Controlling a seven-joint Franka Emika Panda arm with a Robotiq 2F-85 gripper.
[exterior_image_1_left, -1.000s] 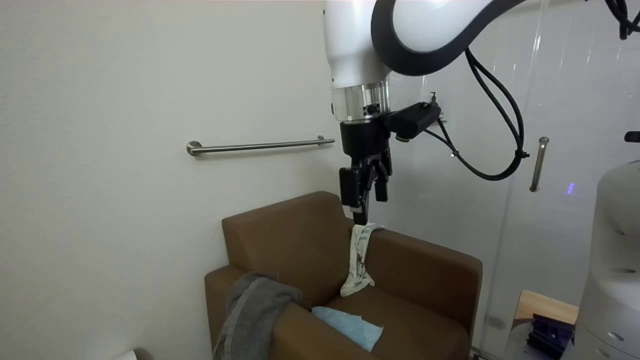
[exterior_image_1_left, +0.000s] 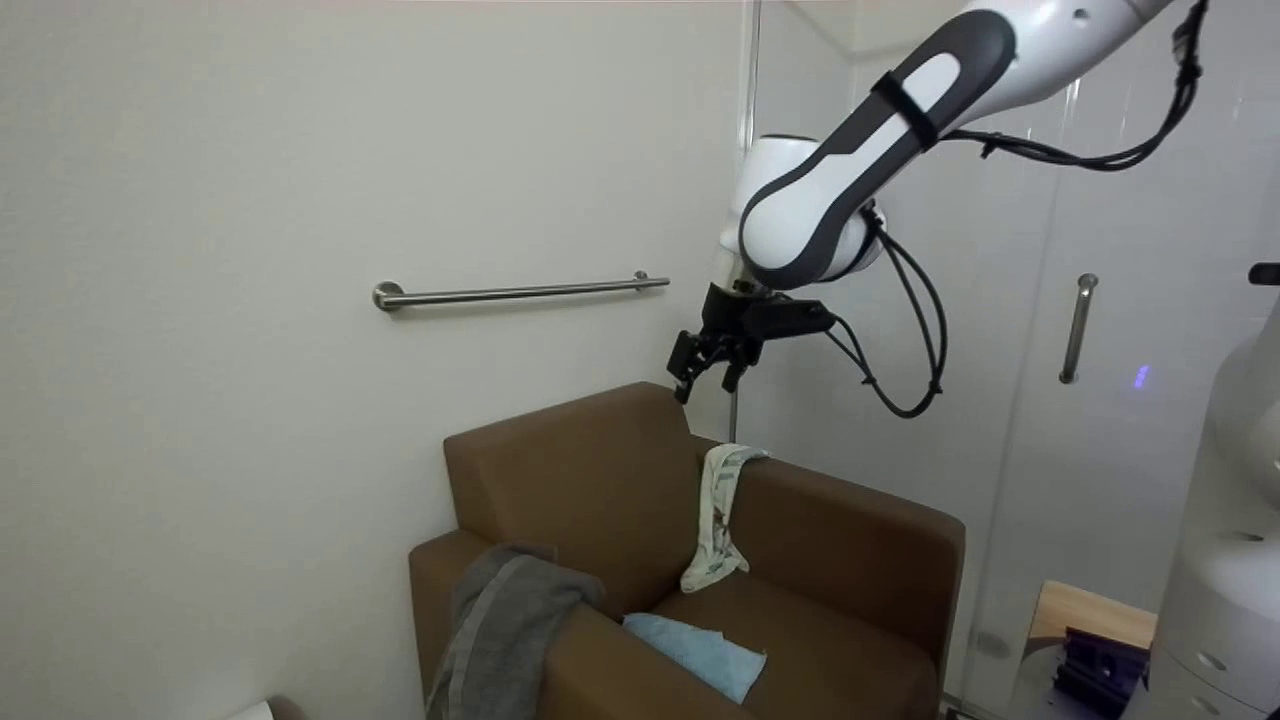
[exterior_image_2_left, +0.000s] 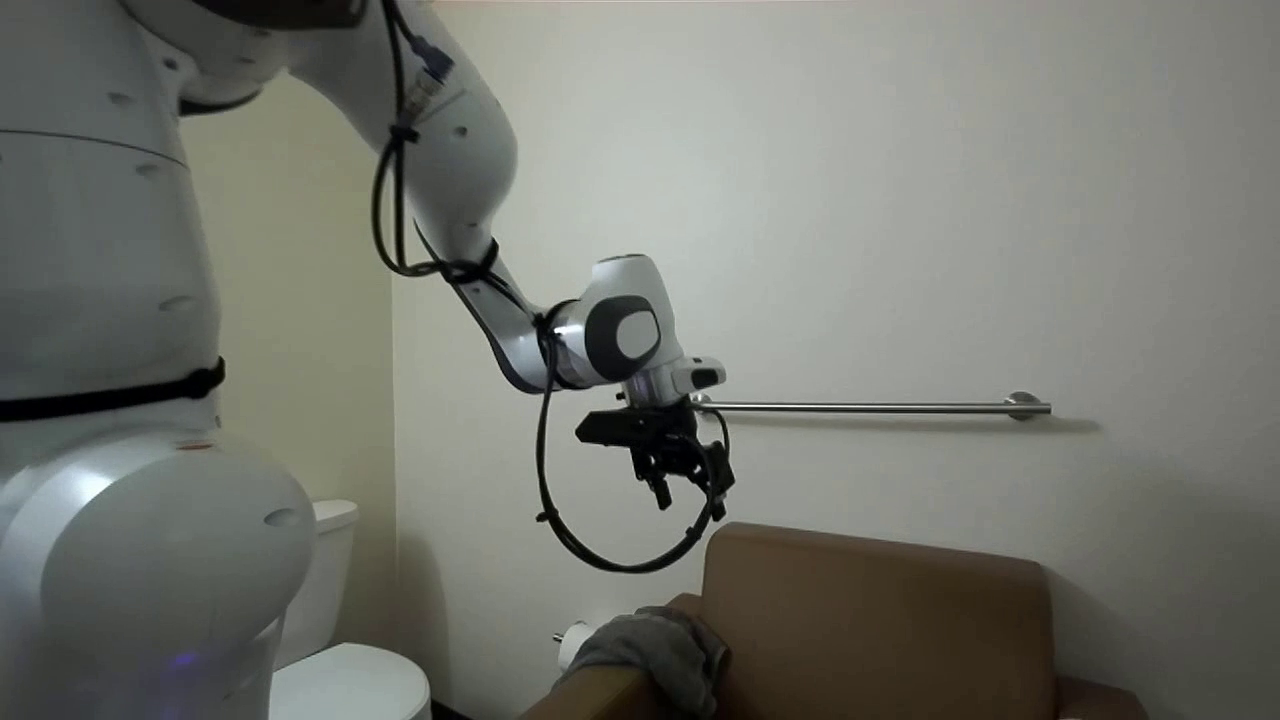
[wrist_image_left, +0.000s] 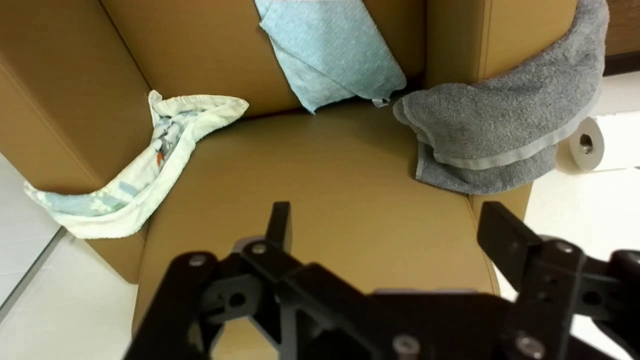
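My gripper is open and empty, high above the brown armchair (exterior_image_1_left: 576, 474) near its backrest in exterior view 1. A light blue cloth (wrist_image_left: 333, 51) lies on the seat. The white patterned cloth (wrist_image_left: 162, 162) drapes over one armrest and down onto the seat. Over the opposite armrest hangs a grey towel (wrist_image_left: 498, 120), also visible in exterior view 1. None of the cloths touches the gripper. Exterior view 2 shows the gripper (exterior_image_2_left: 692, 504) above and to the left of the backrest; the seat is out of sight there.
A metal rail (exterior_image_1_left: 516, 293) runs along the wall behind the armchair. Glass shower panels with a handle (exterior_image_1_left: 1078, 328) stand to the right. A toilet (exterior_image_2_left: 348, 684) and a paper roll (wrist_image_left: 588, 144) are also around. Black cables (exterior_image_2_left: 546, 480) loop from the arm.
The arm has drawn back toward the wall, farther from exterior view 1, and the gripper is now slightly lower and tilted. The armchair and cloths have stayed put.
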